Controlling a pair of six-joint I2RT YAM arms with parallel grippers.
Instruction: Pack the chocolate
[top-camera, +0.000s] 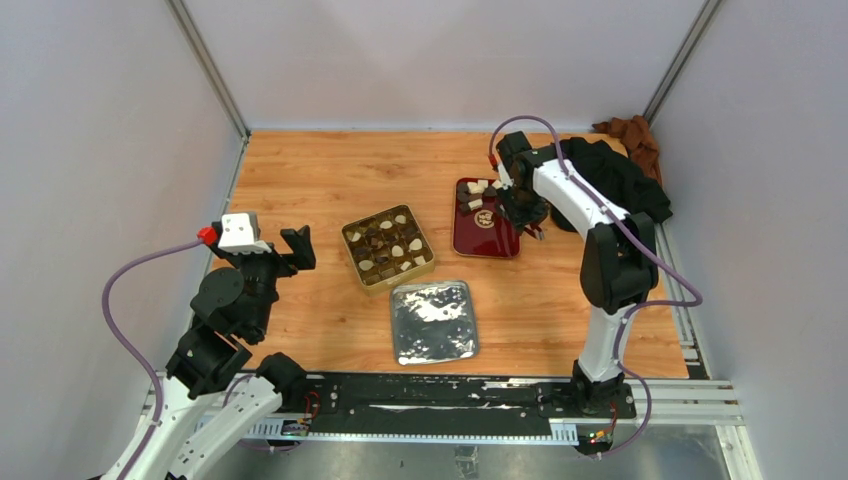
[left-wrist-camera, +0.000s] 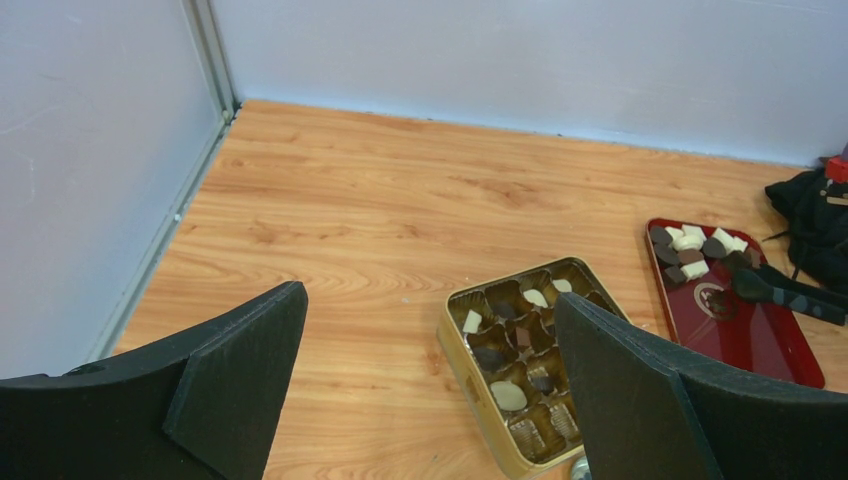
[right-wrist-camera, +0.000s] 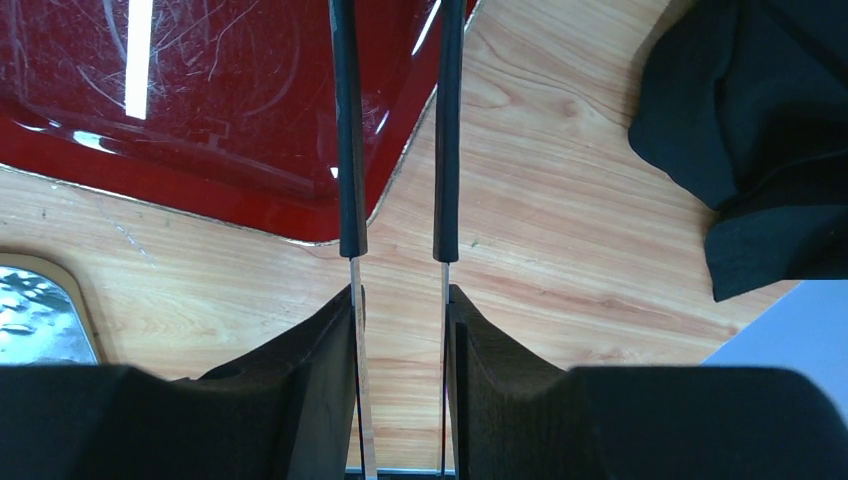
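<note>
The gold chocolate box (top-camera: 426, 269) stands mid-table, its dark insert partly filled with white and brown chocolates. More chocolates (left-wrist-camera: 694, 270) are grouped at the far end of the red tray (top-camera: 487, 242), right of the box. My right gripper is shut on a pair of tongs (right-wrist-camera: 350, 170) with thin metal arms and black sleeves. Their front ends run out of the right wrist view, so what lies between them is hidden there; a black end shows over the tray in the left wrist view. My left gripper is open and empty, left of the box.
A shiny metal lid (top-camera: 434, 322) lies on the table in front of the box. Black cloth (top-camera: 605, 175) and a brown cloth (top-camera: 634, 138) are heaped at the back right. The table's back left is clear.
</note>
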